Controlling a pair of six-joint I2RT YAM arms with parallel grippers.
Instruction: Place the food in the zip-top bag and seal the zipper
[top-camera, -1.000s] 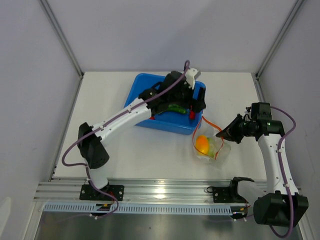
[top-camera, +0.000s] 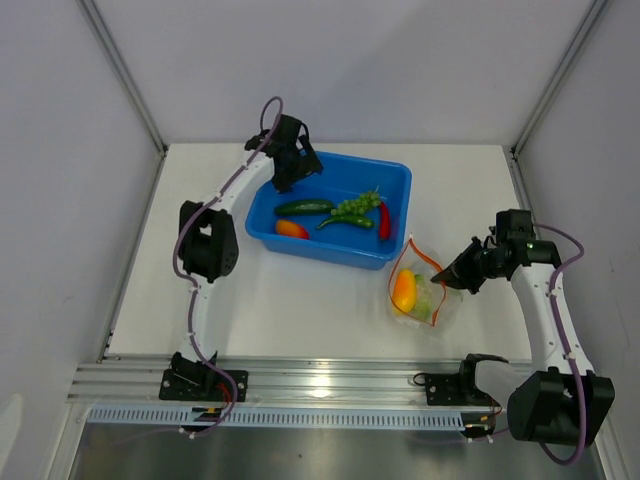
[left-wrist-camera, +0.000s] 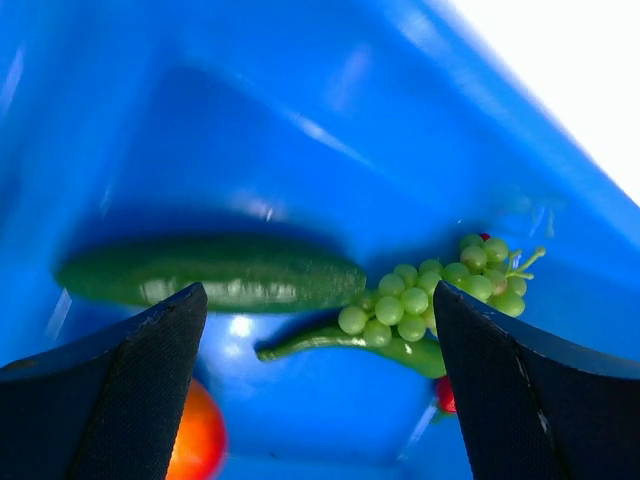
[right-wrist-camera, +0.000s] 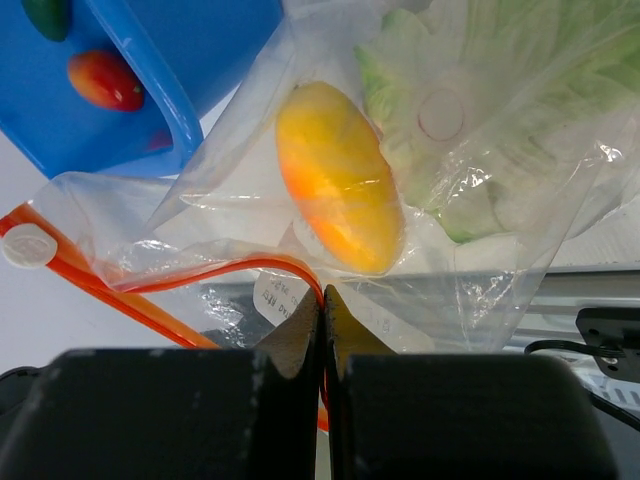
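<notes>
My right gripper is shut on the red-edged rim of the clear zip bag (top-camera: 425, 300), which holds a yellow mango (right-wrist-camera: 338, 175) and a leafy green vegetable (right-wrist-camera: 500, 90). My left gripper (top-camera: 300, 172) hangs open over the left back of the blue bin (top-camera: 330, 255). Below it, the left wrist view shows a cucumber (left-wrist-camera: 215, 275), green grapes (left-wrist-camera: 400, 300), a green pepper (left-wrist-camera: 400, 350), a red pepper (left-wrist-camera: 445, 398) and a red-orange fruit (left-wrist-camera: 195, 440).
The white table (top-camera: 280, 310) is clear in front of the bin and along its left side. The bag lies right of the bin, near the front right of the table.
My left gripper has swung left and back across the bin, away from the bag's side. My right gripper and the bag have barely moved.
</notes>
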